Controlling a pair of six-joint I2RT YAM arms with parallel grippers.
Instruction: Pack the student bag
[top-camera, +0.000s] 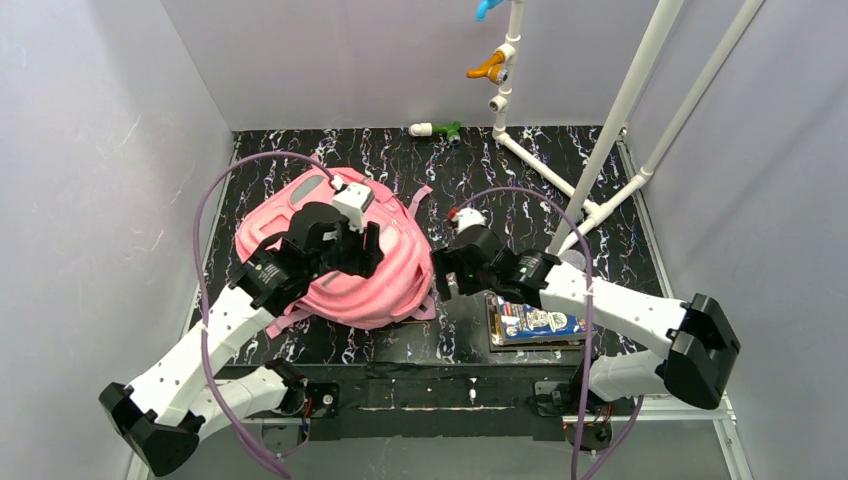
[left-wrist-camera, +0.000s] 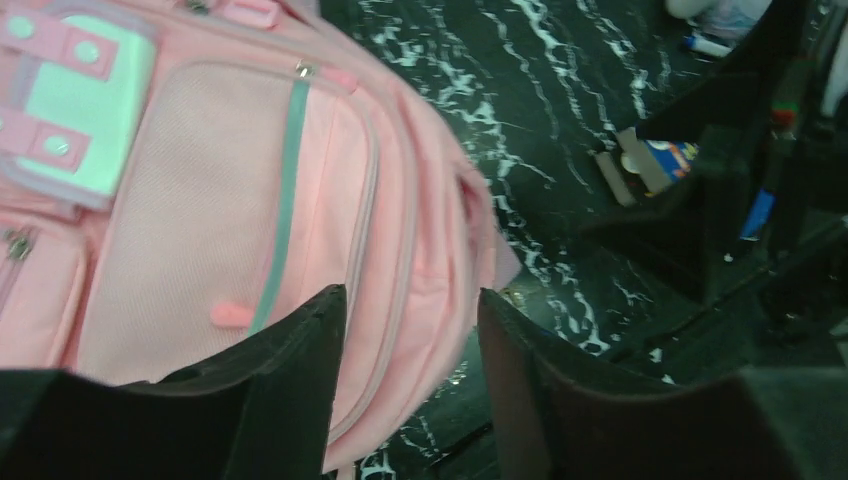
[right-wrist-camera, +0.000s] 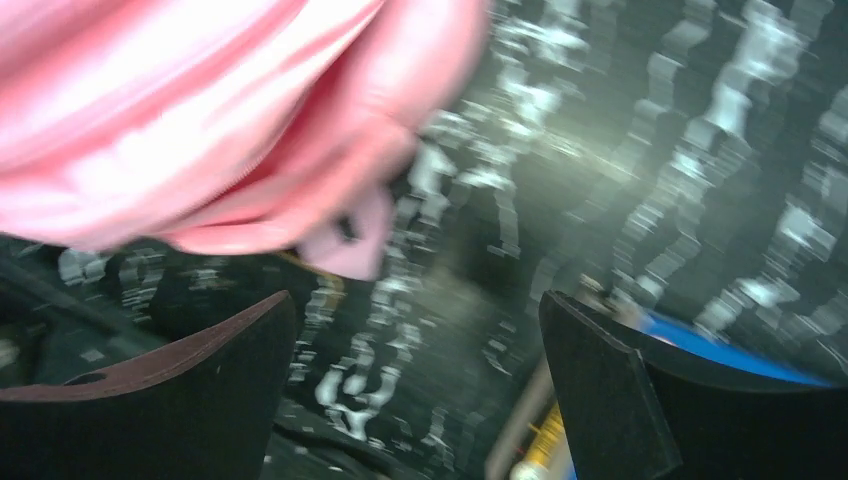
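Note:
The pink student bag (top-camera: 345, 300) lies on the left of the dark marbled surface, its front pocket and green zip strip (left-wrist-camera: 285, 190) uppermost in the left wrist view. My left gripper (top-camera: 372, 250) is over the bag's right part, its fingers apart; no object shows between the fingers. Just past the bag's right edge, my right gripper (top-camera: 444, 274) stands open and empty. A stack with a blue printed item (top-camera: 540, 322) on top lies to the right, partly under the right arm. The bag's inside is hidden.
White pipes (top-camera: 625, 120) rise at the right, with an orange tap (top-camera: 488, 68) at the back. A small green and white pipe fitting (top-camera: 436, 130) lies by the back wall. Between bag and pipes the surface is mostly clear.

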